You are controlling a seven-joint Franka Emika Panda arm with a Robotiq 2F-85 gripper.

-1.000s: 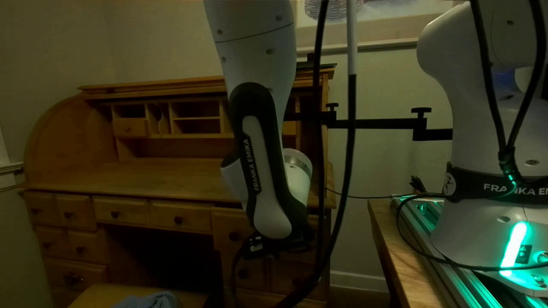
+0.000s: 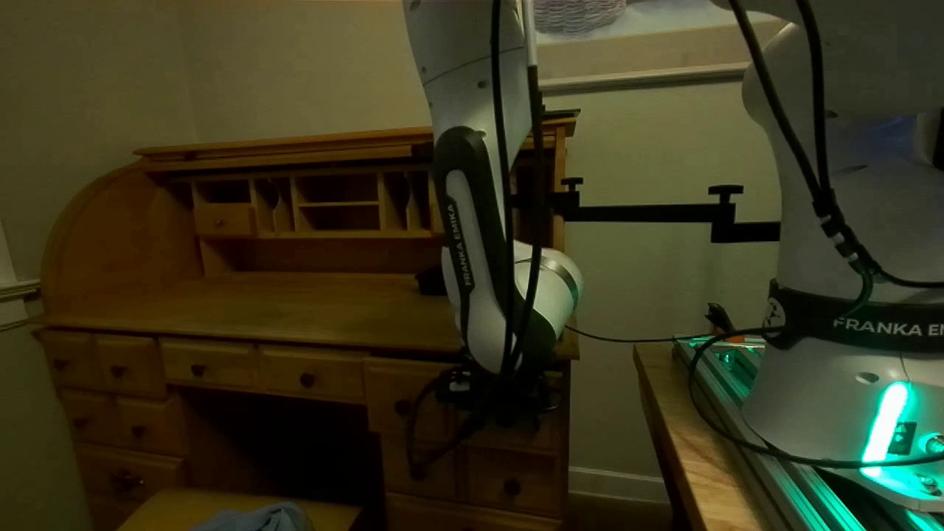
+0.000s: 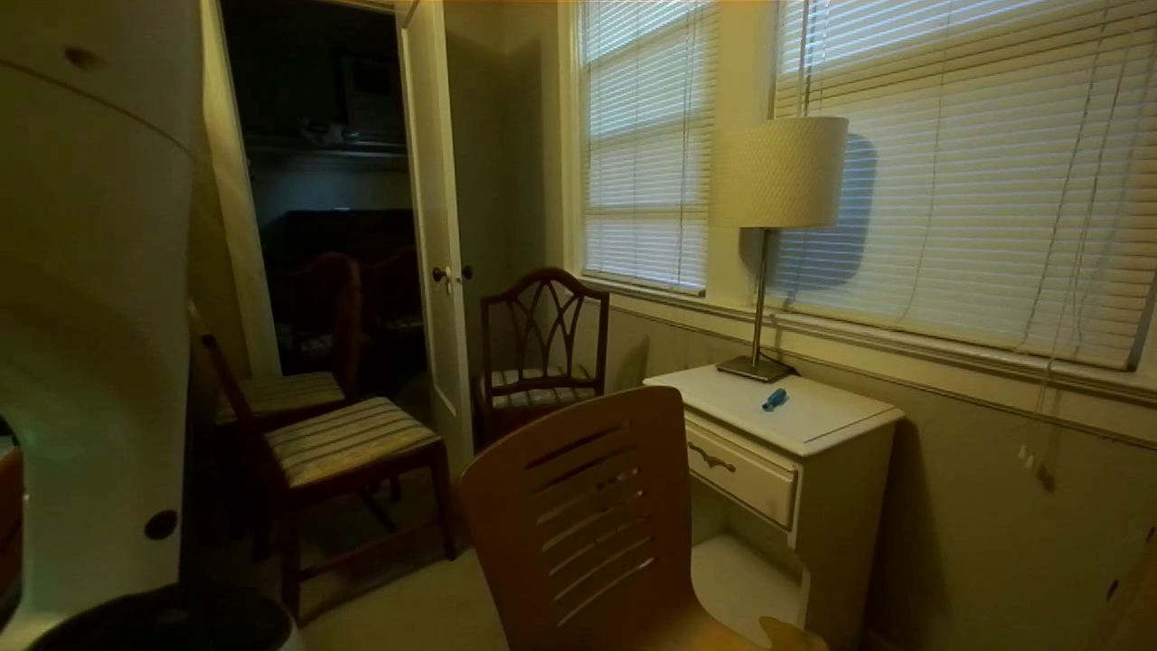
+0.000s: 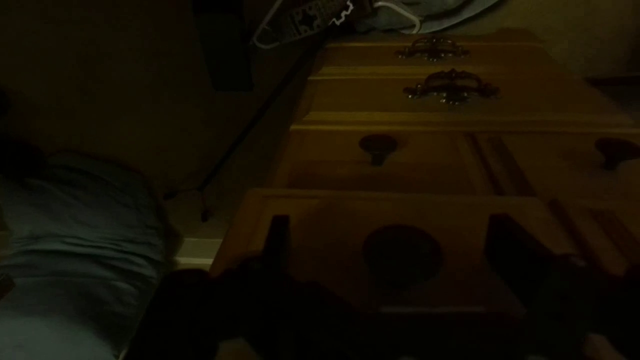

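Note:
In the wrist view my gripper stands open, its dark fingers (image 4: 277, 237) wide apart. A round dark drawer knob (image 4: 403, 255) shows in the gap between them, touching neither finger. How deep the knob lies between the fingertips I cannot tell in this dim light. It belongs to a wooden drawer front (image 4: 318, 219) of the roll-top desk (image 2: 265, 310). From exterior view 1 the wrist hangs in front of the desk's right-hand drawers, and the fingers are lost in shadow and cables.
Other drawers with a knob (image 4: 378, 147) and an ornate handle (image 4: 451, 87) lie past the nearest drawer. A blue-grey cloth (image 2: 257, 518) rests on a seat by the desk. Black cables (image 2: 531, 292) hang along my arm. A wooden chair (image 3: 591, 510) stands in exterior view 2.
My arm has swung to the right in exterior view 1, and its wrist now sits slightly higher, before the right-hand drawers. The hanging cables shifted with it. The desk looks the same.

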